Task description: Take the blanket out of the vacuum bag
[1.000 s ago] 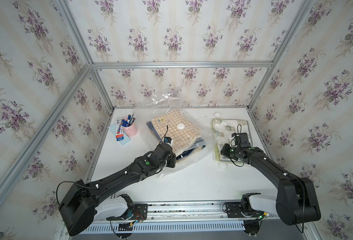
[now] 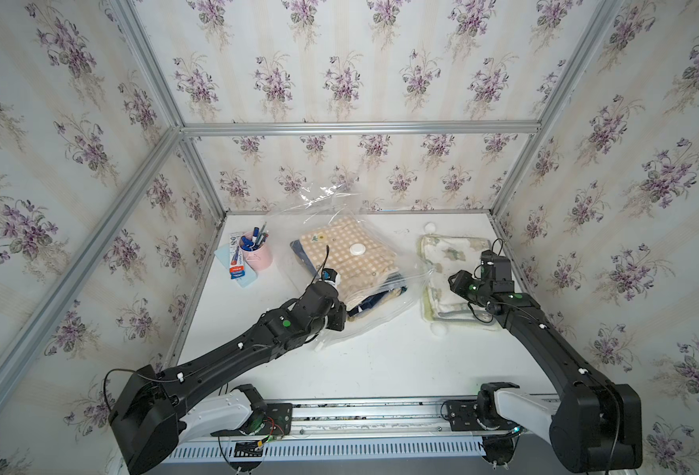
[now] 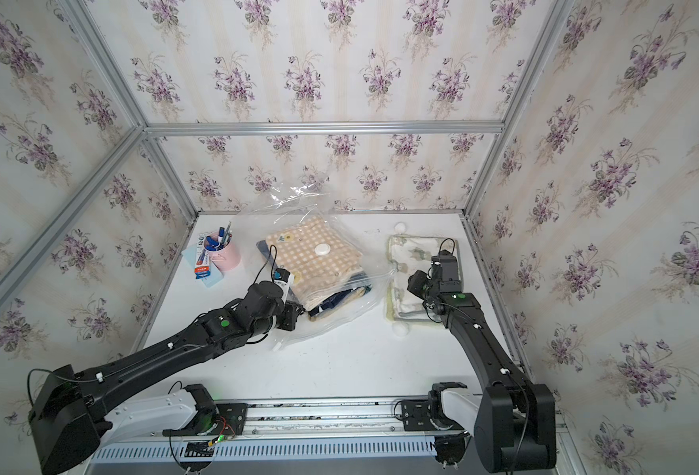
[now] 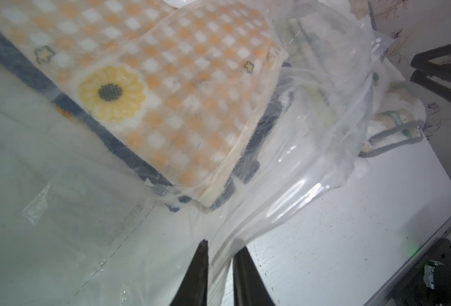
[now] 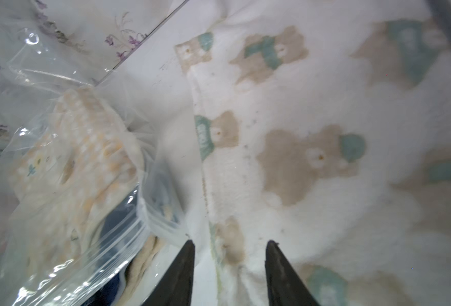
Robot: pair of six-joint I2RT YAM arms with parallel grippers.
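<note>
A clear vacuum bag (image 2: 302, 204) lies open-textured and crumpled left of the table's middle, and an orange-and-white checked blanket (image 2: 341, 245) shows through it. Dark blue cloth (image 4: 128, 160) peeks out below the checks inside the plastic. At the bag's near edge is my left gripper; its fingers stand apart, and a fold of plastic runs between them. On the right lies a flat cream blanket (image 5: 286, 102) with brown bears, outside the bag. My right gripper hangs over its left part, open and empty.
A pink pen cup (image 2: 257, 255) stands at the back left beside a blue-and-red packet (image 2: 236, 261). White table (image 2: 381, 368) is bare along the front. The wall closes in just behind and right of the cream blanket.
The left arm has shifted only slightly; bag and blankets look much the same.
</note>
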